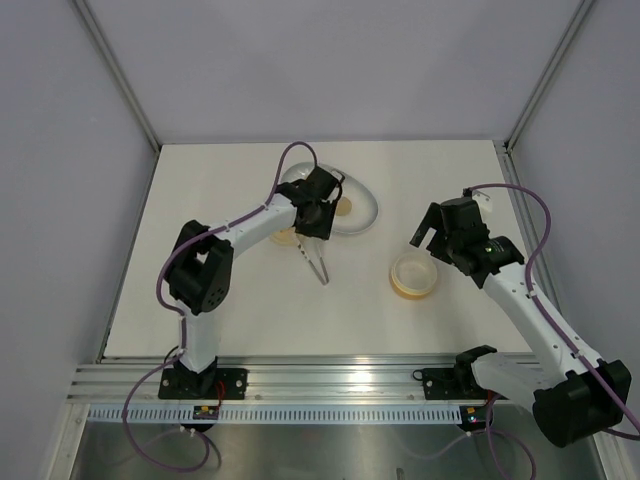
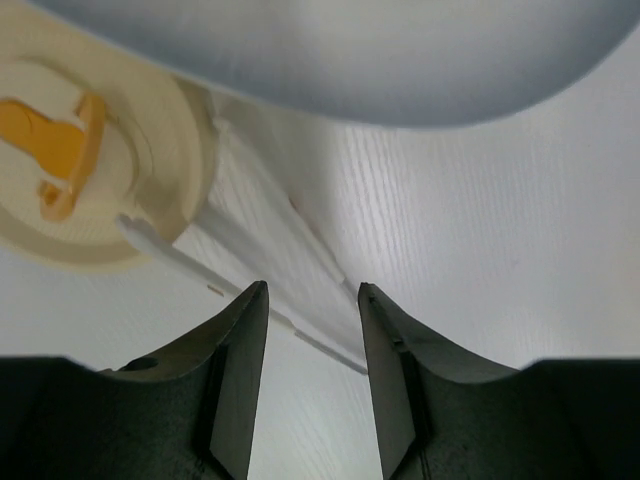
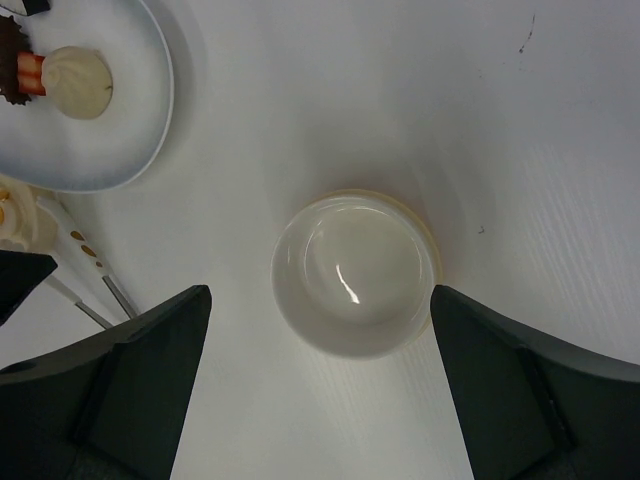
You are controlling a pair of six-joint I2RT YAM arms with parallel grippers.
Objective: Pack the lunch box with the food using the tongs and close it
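Note:
My left gripper (image 1: 316, 225) hangs over the front-left edge of the oval plate (image 1: 355, 220), above a pair of pale, slender tongs (image 2: 290, 212) that lies on the table beside a cream round container (image 2: 150, 120) with an orange piece (image 2: 45, 135). Its fingertips stand partly apart; whether anything is between them is unclear. In the right wrist view the plate holds a cream dome (image 3: 80, 82), a red piece and a dark piece. My right gripper stands open over a white bowl (image 3: 350, 280) with a yellow rim.
The white table (image 1: 220, 310) is clear at the front left and back right. Metal rails run along its front and sides.

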